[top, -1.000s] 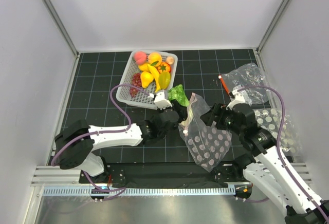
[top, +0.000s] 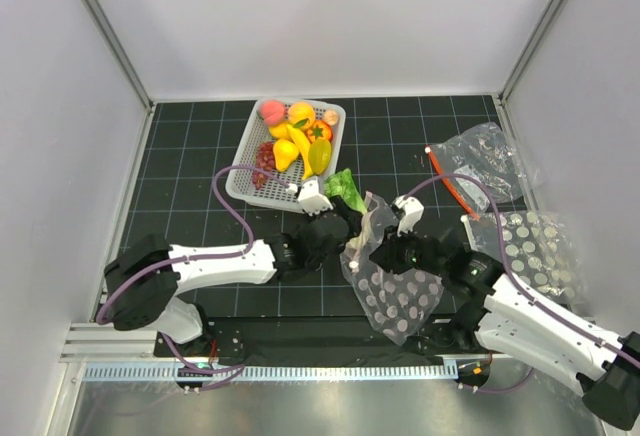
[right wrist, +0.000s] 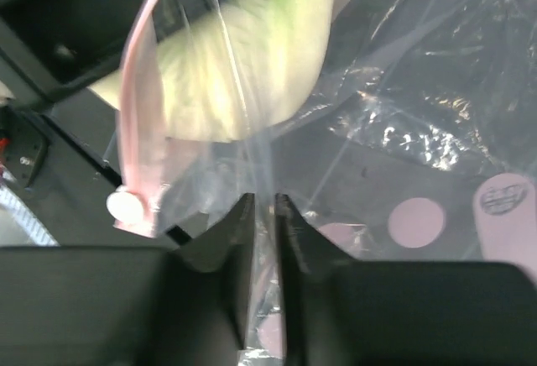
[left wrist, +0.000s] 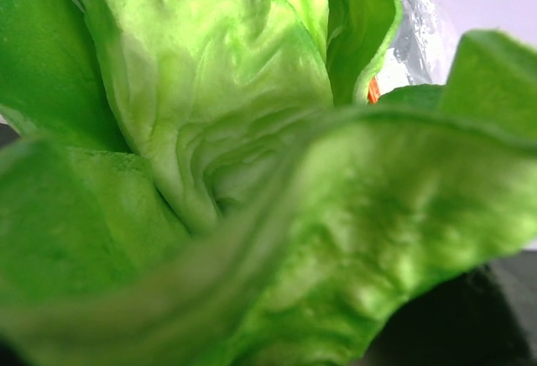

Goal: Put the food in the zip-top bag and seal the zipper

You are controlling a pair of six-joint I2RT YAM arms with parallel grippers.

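A green lettuce (top: 345, 189) lies at the mouth of a clear zip top bag (top: 400, 301). Its pale base (right wrist: 252, 55) shows through the film beside the pink zipper strip (right wrist: 138, 122) in the right wrist view. My left gripper (top: 352, 224) is at the lettuce; leaves (left wrist: 218, 64) fill its wrist view and hide its fingers. Over the bag near its opening is my right gripper. Its fingers stand close together, only a narrow gap between them with film in view there; whether they pinch it I cannot tell. The zipper's white slider (right wrist: 126, 206) sits at the strip's end.
A grey basket (top: 240, 184) of several fruits and vegetables stands behind the left arm. Two other clear bags lie at the right, one with an orange zipper (top: 455, 184) and one dotted bag (top: 540, 256). The dark mat is bare at the far left.
My right gripper has moved left across the bag toward its opening. The bag has shifted slightly left and toward the front edge. The left arm looks still, and the lettuce has barely moved.
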